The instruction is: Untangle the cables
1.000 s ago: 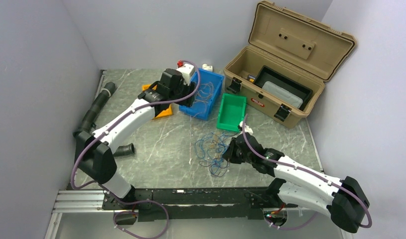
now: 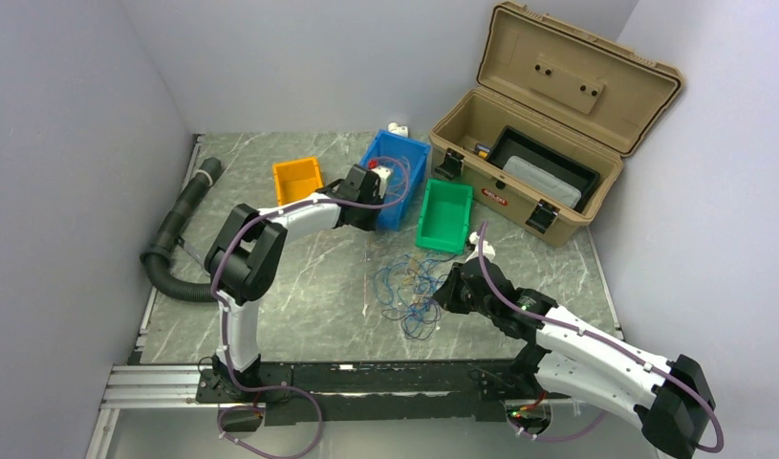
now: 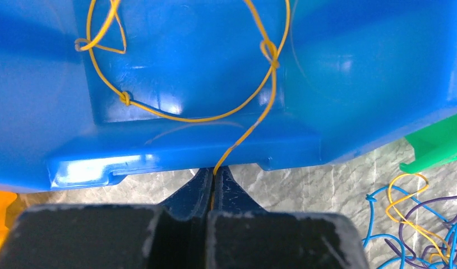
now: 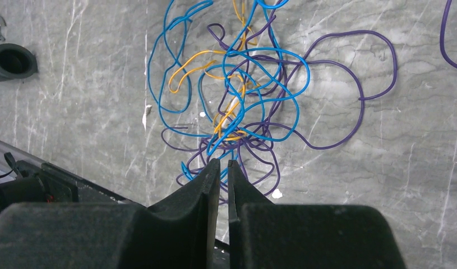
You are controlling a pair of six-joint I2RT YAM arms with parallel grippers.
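A yellow cable (image 3: 253,128) with knots lies looped in the blue bin (image 3: 349,73) and comes over its near wall. My left gripper is shut on that cable just outside the wall; the strand runs in between its fingertips. On the table in the right wrist view is a tangle of blue cable (image 4: 308,78), purple cable (image 4: 360,115) and yellow cable (image 4: 175,78). At the tangle's near side, my right gripper has its fingertips close together with a narrow gap. Whether a strand is pinched there cannot be made out.
The green bin (image 2: 444,215) stands right of the blue one, and an orange bin (image 2: 297,178) to its left. An open tan toolbox (image 2: 529,153) fills the back right. A black hose (image 2: 161,251) lies at left. The table's front left is clear.
My left arm has come from higher up on the left, down and rightward to the blue bin's near side. The right gripper has shifted slightly right; the tangle looks unchanged.
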